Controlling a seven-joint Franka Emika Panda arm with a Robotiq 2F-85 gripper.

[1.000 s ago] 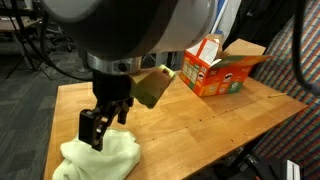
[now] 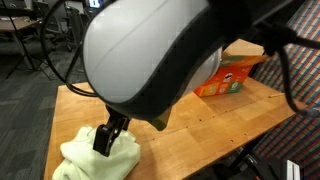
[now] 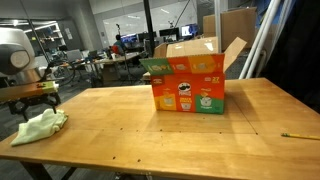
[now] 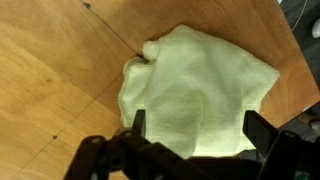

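Note:
A pale, cream-green cloth (image 4: pixel 190 85) lies loosely spread and a little rumpled on the wooden table, near its edge. My gripper stands open over it, with its two dark fingers apart at the bottom of the wrist view. In exterior view 1 the gripper (image 2: pixel 110 135) is in front of part of the cloth (image 2: pixel 85 160), and the arm hides much of the scene. From the other side, the cloth (image 3: pixel 40 126) shows at the table's left end beneath the gripper (image 3: pixel 37 104). Whether the fingers touch the cloth I cannot tell.
An open red and green cardboard box (image 3: pixel 188 88) stands toward the back of the table (image 3: pixel 130 125). A pencil-like stick (image 3: pixel 299 136) lies at the far right. Between cloth and box the tabletop is bare.
The gripper has come down and slightly right toward the cloth in exterior view 1, and the arm now covers more of the box. The cloth appears unmoved.

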